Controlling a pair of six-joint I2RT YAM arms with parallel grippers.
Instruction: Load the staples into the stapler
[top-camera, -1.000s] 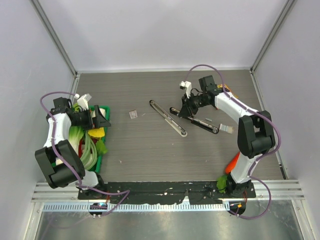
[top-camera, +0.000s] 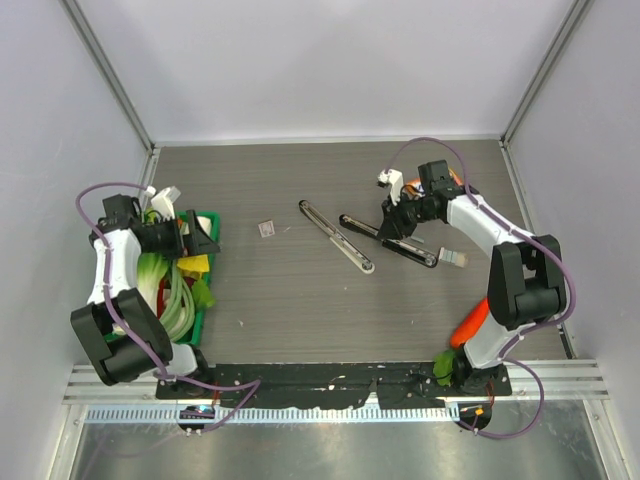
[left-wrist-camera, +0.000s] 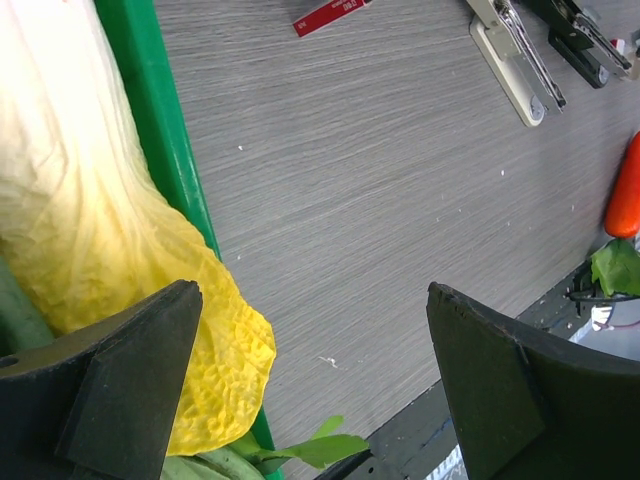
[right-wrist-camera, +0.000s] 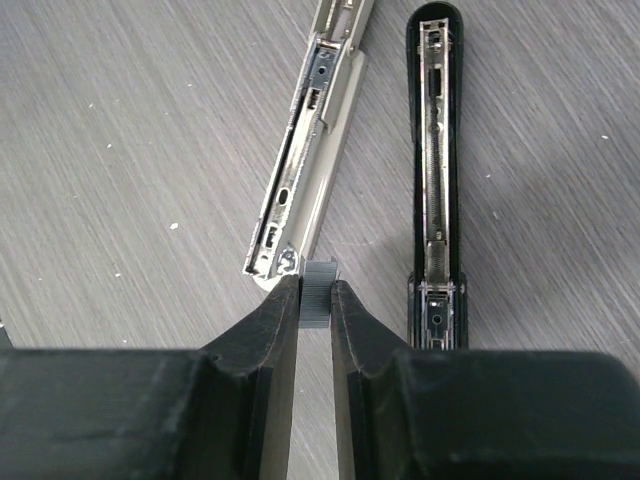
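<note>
Two opened staplers lie slantwise at mid-table: a white one and, to its right, a black one. My right gripper is shut on a short grey staple strip. In the right wrist view the strip shows just below the end of the white stapler, left of the black stapler; its height above the table cannot be told. From above, the right gripper covers part of the black stapler. My left gripper is open and empty over the vegetable basket.
The green basket of vegetables fills the left side. A small box lies left of the staplers, another to their right. A carrot rests at the right front. The table's middle front is clear.
My right gripper has moved to the right along the black stapler, a little toward the front. The left arm and both staplers have stayed put.
</note>
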